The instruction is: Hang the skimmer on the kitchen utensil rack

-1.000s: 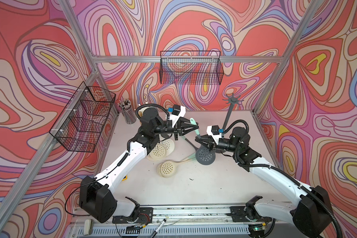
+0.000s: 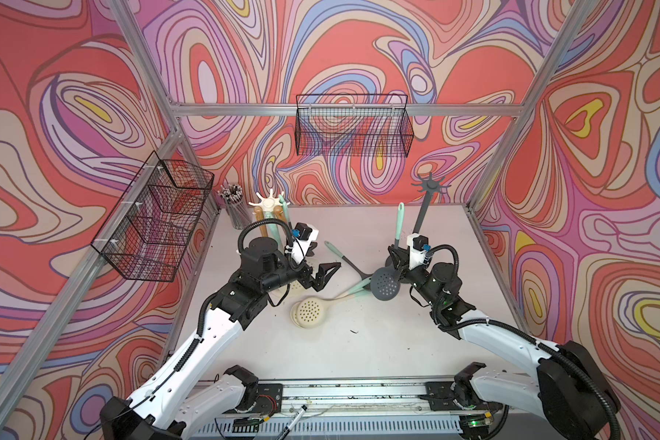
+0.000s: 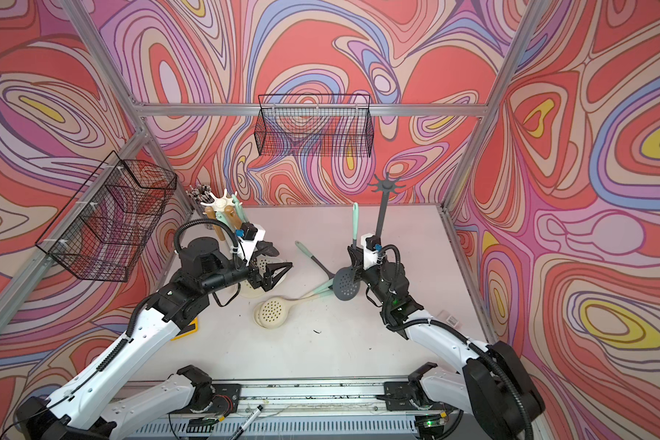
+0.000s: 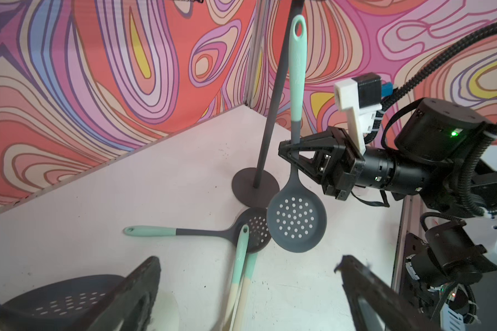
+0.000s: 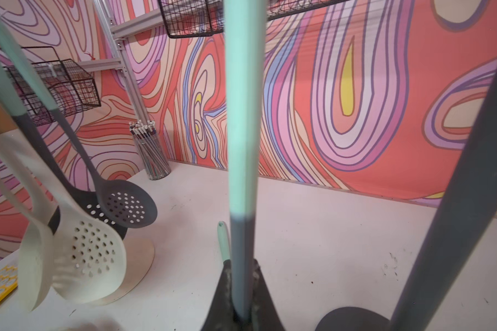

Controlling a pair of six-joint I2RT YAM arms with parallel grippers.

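Observation:
A skimmer with a mint handle and grey perforated head hangs upright, handle up. My right gripper is shut on its grey neck just above the head. In the right wrist view the skimmer's handle fills the middle. The dark utensil rack, a pole topped by spread hooks, stands behind, with no utensil seen on its hooks; its round base shows in the left wrist view. The skimmer is apart from the hooks, lower and slightly left of them. My left gripper is open and empty, to the left.
A cream rack with several hung utensils stands at back left. On the table lie a dark skimmer and cream skimmers. Wire baskets hang above the back and left. The front right of the table is bare.
My left gripper has drawn away left from the skimmer's handle. My right gripper has carried the skimmer right and back toward the dark rack, its handle now more upright.

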